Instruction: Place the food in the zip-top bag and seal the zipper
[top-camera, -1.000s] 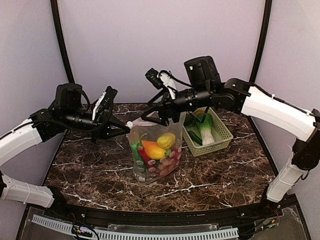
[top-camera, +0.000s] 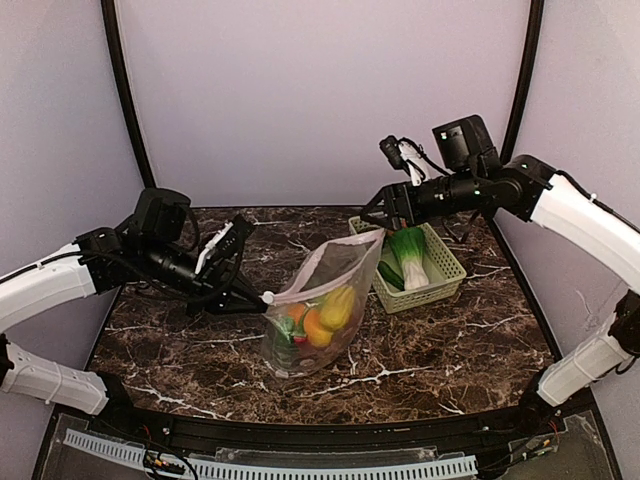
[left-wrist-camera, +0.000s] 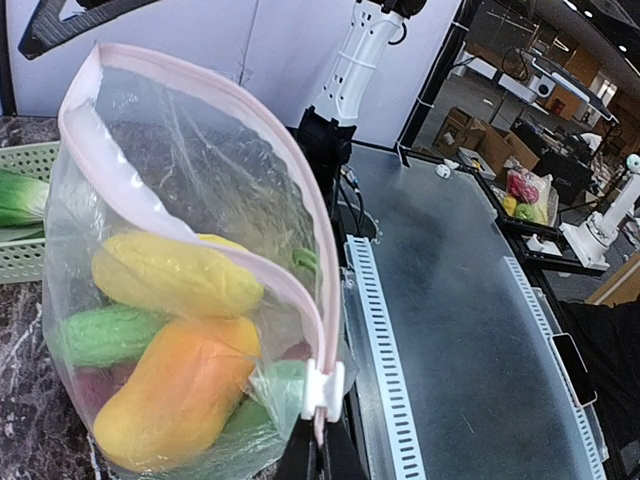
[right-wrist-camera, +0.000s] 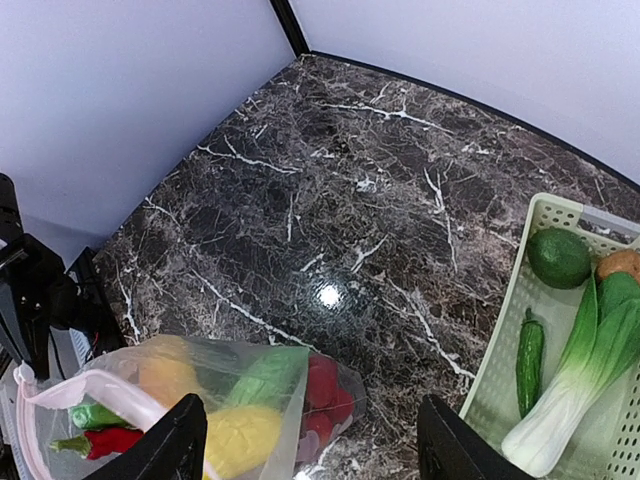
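The clear zip top bag (top-camera: 322, 290) with pink zipper, top gaping, holds a yellow vegetable (left-wrist-camera: 178, 270), orange mango-like food (left-wrist-camera: 175, 395), green items (left-wrist-camera: 112, 335) and red ones. My left gripper (top-camera: 262, 300) is shut on the bag's zipper at the white slider (left-wrist-camera: 323, 390). My right gripper stands open above and right of the bag, near its raised corner in the top view, with nothing seen held.
A pale basket (top-camera: 445, 290) at the back right holds a leek (right-wrist-camera: 560, 400), a cucumber (right-wrist-camera: 530, 365), an avocado (right-wrist-camera: 558, 258) and a brown item (right-wrist-camera: 618, 268). The marble tabletop (top-camera: 170, 350) is clear around the bag.
The left gripper has moved down and forward, and the bag has tilted, its top leaning right. The right gripper moved right from over the bag.
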